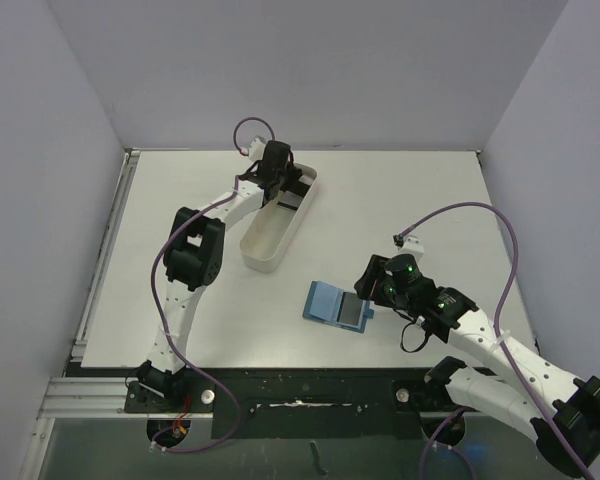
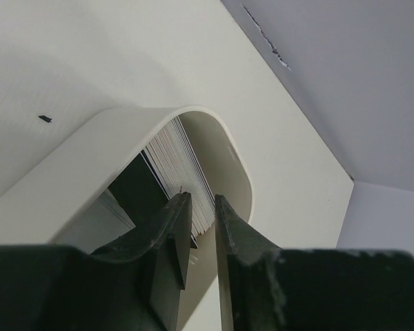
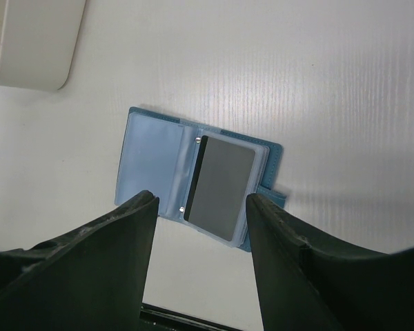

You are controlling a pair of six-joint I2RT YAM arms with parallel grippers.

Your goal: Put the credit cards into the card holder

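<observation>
The long cream box [image 1: 267, 262] holds the cards at its far end. In the left wrist view, a stack of pale card edges [image 2: 176, 155] leans beside a dark card [image 2: 136, 187]. My left gripper is over that end, its fingertips apart by a narrow gap. Pale card edges show through the gap, and nothing appears gripped. The blue card holder [image 1: 323, 300] lies spread flat on the table, with a clear left side and a dark grey panel [image 3: 224, 185] on its right. Above the holder, my right gripper stands open and empty.
In the left wrist view, the box's curved wall [image 2: 214, 124] rises close around the cards. A small black mark [image 2: 45, 118] shows on the white table. Free table [image 1: 410, 190] lies to the right of the box.
</observation>
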